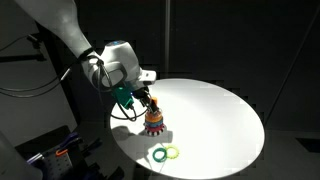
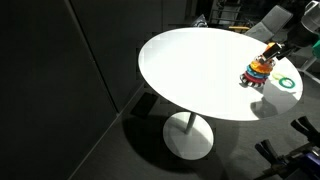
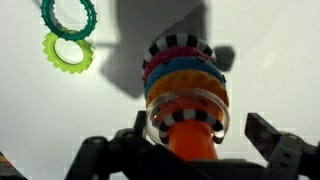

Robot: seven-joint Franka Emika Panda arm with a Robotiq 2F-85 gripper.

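Observation:
On the white table stands a ring-stacking toy (image 1: 154, 121) with an orange post. From above, its orange post top (image 3: 192, 141) points toward the camera, with a clear ring and orange, blue and red rings (image 3: 183, 62) beneath. A black-and-white striped part shows at the far edge of the stack. My gripper is open, its dark fingers on either side of the post top, with a gap on both sides. The side view also places the gripper (image 1: 149, 101) at the top of the stack.
Two loose rings, a teal one (image 1: 160, 155) and a yellow-green one (image 3: 67, 52), lie on the table near the stack. The round white table (image 2: 195, 65) is otherwise largely bare, with wide free room away from the arm.

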